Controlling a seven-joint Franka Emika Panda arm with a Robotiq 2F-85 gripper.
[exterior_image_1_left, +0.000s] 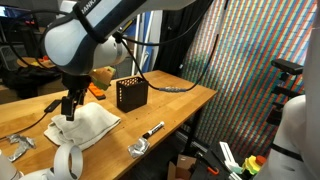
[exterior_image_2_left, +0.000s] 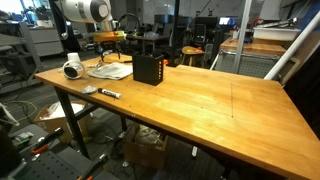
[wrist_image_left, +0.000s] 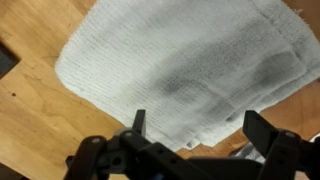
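Observation:
A whitish cloth (exterior_image_1_left: 86, 125) lies spread, partly folded, on the wooden table; in the wrist view the cloth (wrist_image_left: 190, 65) fills most of the picture, its edge near my fingers. My gripper (exterior_image_1_left: 68, 108) is above the cloth's far-left part in exterior view 1. In the wrist view the gripper stands open, its two dark fingertips wide apart with nothing held between them. From exterior view 2 the cloth (exterior_image_2_left: 110, 71) shows as a pale patch beneath the arm.
A black mesh box (exterior_image_1_left: 132, 94) stands behind and right of the cloth. Towards the table's front edge lie a marker-like tool (exterior_image_1_left: 153, 130) and a crumpled silvery item (exterior_image_1_left: 138, 148). A white mug-like object (exterior_image_2_left: 73, 69) stands left of the cloth. The table's right side (exterior_image_2_left: 230, 95) is clear.

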